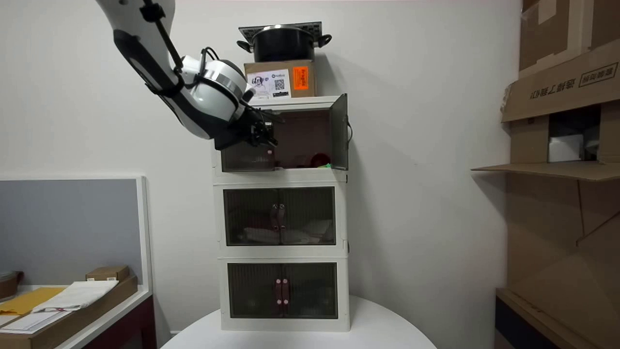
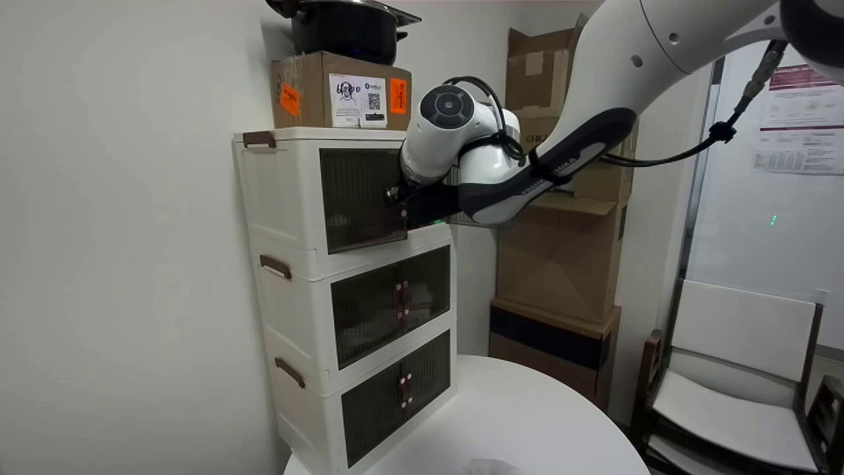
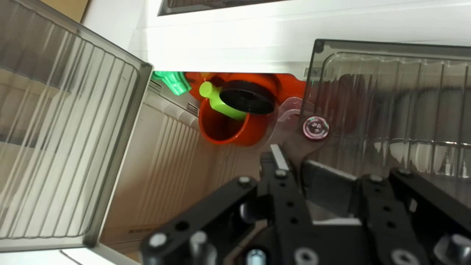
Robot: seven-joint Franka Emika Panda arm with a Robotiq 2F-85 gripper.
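Observation:
The top compartment's left door [image 1: 247, 158] is a smoky ribbed panel standing slightly ajar; in the wrist view this door [image 3: 393, 110] fills the right side. Its brown handle [image 3: 294, 145], fixed by a pink screw, runs down between the fingers of my gripper, which is shut on it. From outside, my gripper [image 1: 268, 136] sits at the door's inner edge. The right door [image 1: 339, 134] stands wide open. Inside lie an orange cup [image 3: 220, 128], a black round piece [image 3: 247, 97], a lime-green piece [image 3: 216, 99] and a green item [image 3: 174, 81].
Below are two more compartments, their doors [image 1: 279, 216] closed. A cardboard box [image 2: 316, 87] and a black pot [image 1: 283, 45] stand on top of the cabinet. The white round table [image 2: 538, 419] is mostly clear in front. More cardboard boxes [image 2: 554, 253] stand to the right.

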